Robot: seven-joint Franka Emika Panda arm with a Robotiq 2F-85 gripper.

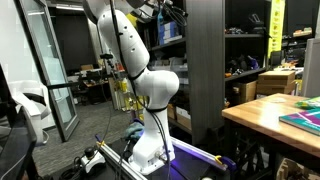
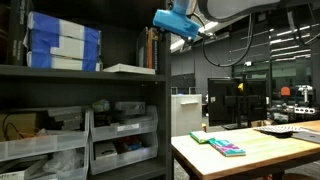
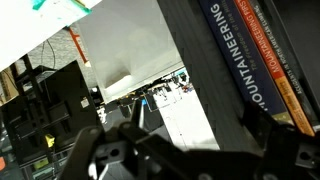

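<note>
My gripper stands open in the wrist view, with no object between its fingers. Beyond the right finger, a dark blue book (image 3: 238, 50) lettered "Mountaineering" and an orange-red book (image 3: 280, 68) stand side by side in the shelf. A dark shelf side panel (image 3: 212, 62) runs close to the books. From exterior view 2, the gripper (image 2: 177, 24) is high up, just right of the upright books (image 2: 152, 50) at the end of the upper shelf. Whether it touches the shelf is not clear. In exterior view 1 the arm's top is partly cut off.
Blue-and-white boxes (image 2: 65, 36) and a flat white item (image 2: 132, 69) occupy the upper shelf. Clear bins (image 2: 125, 150) sit below. A wooden table (image 2: 205, 160) at the right holds colourful flat packs (image 2: 226, 146) and a keyboard (image 2: 279, 130).
</note>
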